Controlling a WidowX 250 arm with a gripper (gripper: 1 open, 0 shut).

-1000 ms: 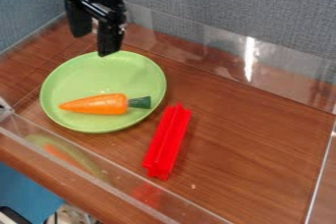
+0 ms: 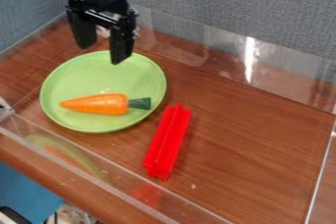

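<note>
My black gripper [image 2: 101, 41] hangs open above the back of a green plate [image 2: 77, 81], its two fingers apart with nothing between them. An orange toy carrot [image 2: 94, 103] with a dark green top lies across the front half of the plate. A long red block [image 2: 167, 141] lies on the wooden table to the right of the plate, angled toward the front.
Clear low walls [image 2: 249, 61] edge the table at the back and front. The right half of the wooden table [image 2: 260, 149] is bare. A grey padded wall rises behind.
My gripper has moved slightly to the right and down over the plate. The carrot, plate and red block are unmoved.
</note>
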